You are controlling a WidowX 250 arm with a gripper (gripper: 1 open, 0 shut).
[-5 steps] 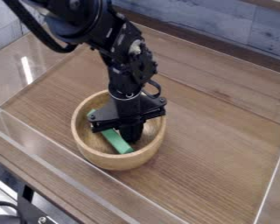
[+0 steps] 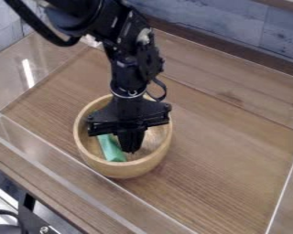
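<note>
My black gripper (image 2: 127,137) reaches down from the top left into a round pale wooden bowl (image 2: 122,164) near the middle of the table. A green object (image 2: 110,149) lies in the bowl, partly hidden behind the gripper. The fingertips are dark and overlap the bowl's inside, so whether anything is between them cannot be made out.
The wooden table (image 2: 222,146) is clear to the right and behind the bowl. A grey-blue plank wall (image 2: 234,23) runs along the back. Cables and the table's edge are at the lower left.
My gripper has shifted slightly left and up within the bowl. Less of the green object shows than before.
</note>
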